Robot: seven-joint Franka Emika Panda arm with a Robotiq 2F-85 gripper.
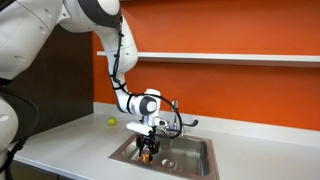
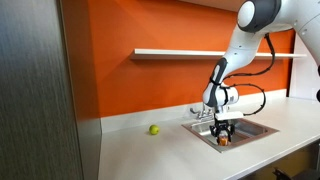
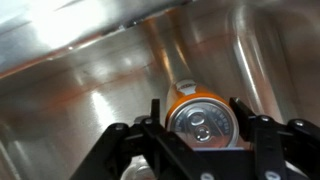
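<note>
An orange can (image 3: 204, 124) stands in the metal sink, its silver top facing the camera in the wrist view. Both black fingers of my gripper are spread around it, one at each side of its rim. Whether they press on the can cannot be made out. From outside, a little orange of the can (image 1: 146, 156) shows low between the fingers, inside the sink (image 1: 196, 158). In the other exterior view the can (image 2: 223, 140) is likewise mostly covered by the gripper.
Behind the sink rises a faucet (image 1: 178, 112), close to the arm. A green object (image 2: 154, 129) lies on the white counter (image 2: 150, 153) away from the sink. Above the arm's working area a white shelf (image 1: 220, 58) runs along the orange wall. The counter right of the sink is clear.
</note>
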